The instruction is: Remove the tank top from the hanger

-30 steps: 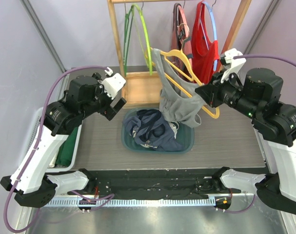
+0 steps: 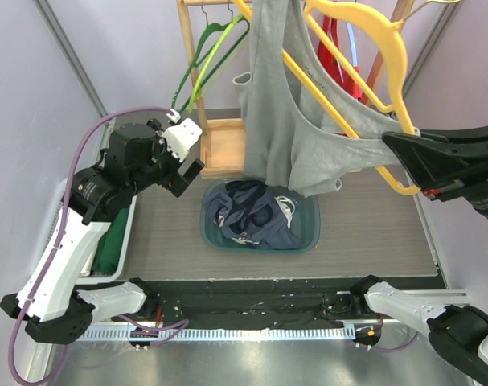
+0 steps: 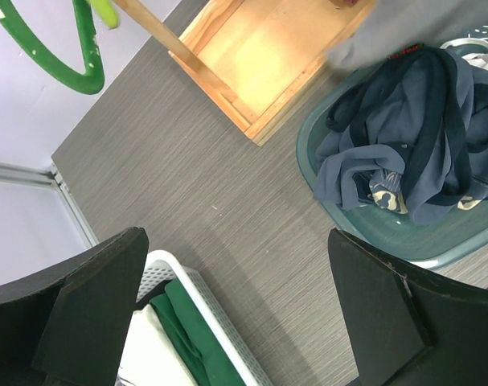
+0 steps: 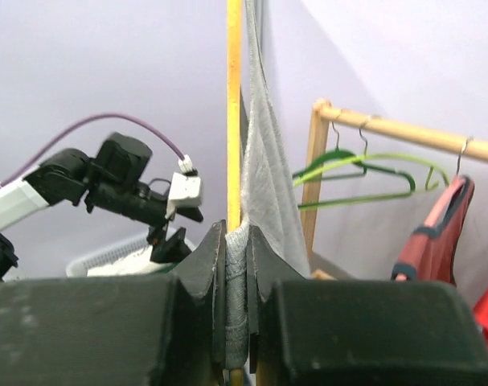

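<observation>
The grey tank top (image 2: 277, 121) hangs on a yellow hanger (image 2: 378, 32), large and close to the camera in the top view. My right gripper (image 2: 398, 145) is shut on a bunched part of the tank top and the hanger's end. In the right wrist view the right gripper pinches the grey cloth (image 4: 236, 281) together with the yellow bar (image 4: 233, 104). The hanger's hook points up and to the right, over no rail. To the left, my left gripper (image 2: 187, 175) stands open and empty, away from the garment; its spread fingers (image 3: 75, 314) frame floor and part of the white basket.
A teal bin (image 2: 308, 233) with dark clothes sits in the middle below the tank top. Green hangers (image 2: 197, 64) and a red garment (image 2: 330, 48) hang on the wooden rack (image 2: 189, 48) behind. A white basket (image 2: 115, 269) stands at the left.
My right gripper has risen toward the camera and moved right, carrying the hanger and tank top away from the rack. The green hangers have swung. The left arm stays nearly still.
</observation>
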